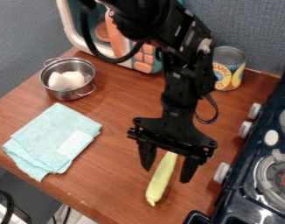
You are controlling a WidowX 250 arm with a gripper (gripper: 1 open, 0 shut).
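Observation:
My black gripper [167, 161] points down over the wooden table, its two fingers spread open, one either side of the upper end of a pale yellow elongated object [158, 185], perhaps a corn cob or toy vegetable. The gripper appears above it; whether it touches cannot be told. The object lies lengthwise toward the front edge.
A folded light blue cloth [49, 143] lies at left. A metal pot [84, 88] with a white item sits at back left, a can [226, 72] at back right, a stove [261, 149] along the right edge, a toy microwave at the back.

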